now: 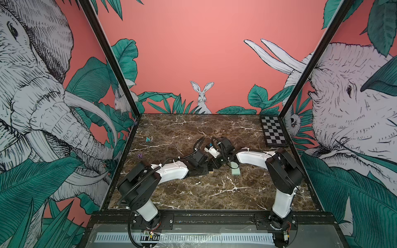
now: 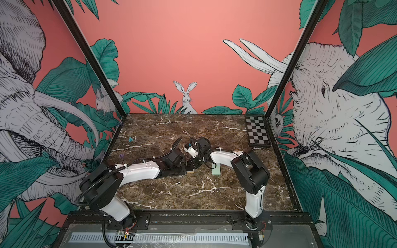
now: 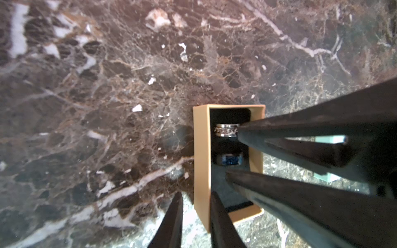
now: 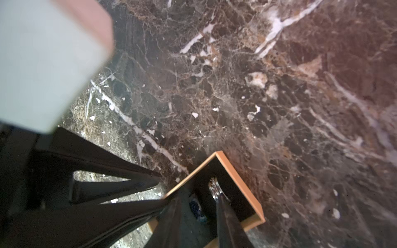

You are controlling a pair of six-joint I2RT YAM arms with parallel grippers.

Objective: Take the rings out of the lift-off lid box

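The open tan box (image 3: pixel 202 165) has a black lining. Inside, a silver ring (image 3: pixel 226 130) and a dark blue ring (image 3: pixel 230 159) stand in the insert, one beside the other. My right gripper reaches over the box from the right with its fingers apart. Its two fingertips are on either side of the blue ring, one close to the silver ring; whether they touch either ring cannot be told. The left gripper is open at the box's long left wall, one finger outside it and the other near its rim. Both arms mostly cover the box in the top views.
A pale green piece (image 1: pixel 235 168), perhaps the lid, lies right of the box. Far left are a small teal object (image 1: pixel 148 139) and a purple one (image 1: pixel 140 155). A checkered board (image 1: pixel 275 132) occupies the back right. The front of the table is clear.
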